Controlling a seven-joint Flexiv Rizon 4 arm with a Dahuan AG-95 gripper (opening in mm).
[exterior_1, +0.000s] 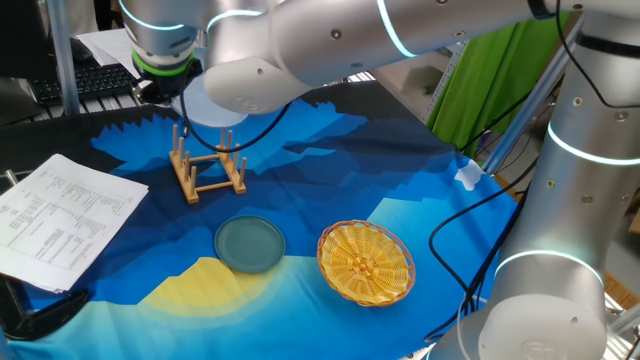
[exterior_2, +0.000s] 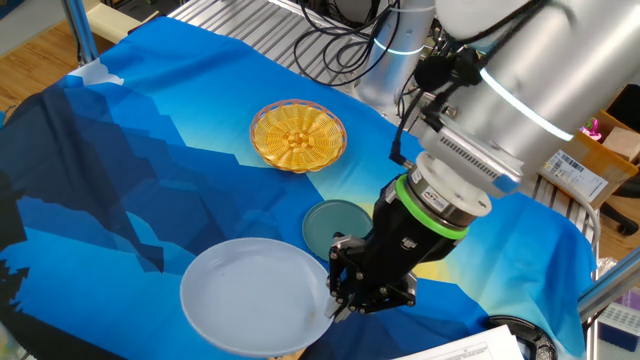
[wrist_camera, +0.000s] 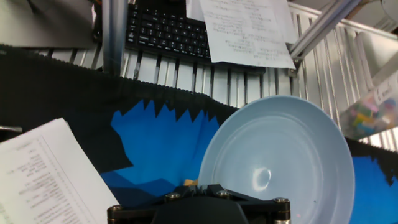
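A light blue plate (exterior_2: 255, 290) hangs in the air, my gripper (exterior_2: 337, 306) shut on its rim. The wrist view shows the same plate (wrist_camera: 273, 162) to the right of the black fingers, its rim running behind them. In exterior view 1 the arm hides part of the plate (exterior_1: 208, 108), and the fingertips cannot be made out. Below and in front of it stands a wooden dish rack (exterior_1: 208, 175) with upright pegs, empty. The rack is almost wholly covered by the plate in exterior view 2.
A dark green plate (exterior_1: 250, 244) lies on the blue cloth in front of the rack. To its right sits a yellow wicker basket (exterior_1: 366, 263), empty. Papers (exterior_1: 62, 220) cover the left side, and a keyboard (wrist_camera: 168, 34) lies beyond the cloth's far edge. The cloth's right side is mostly clear.
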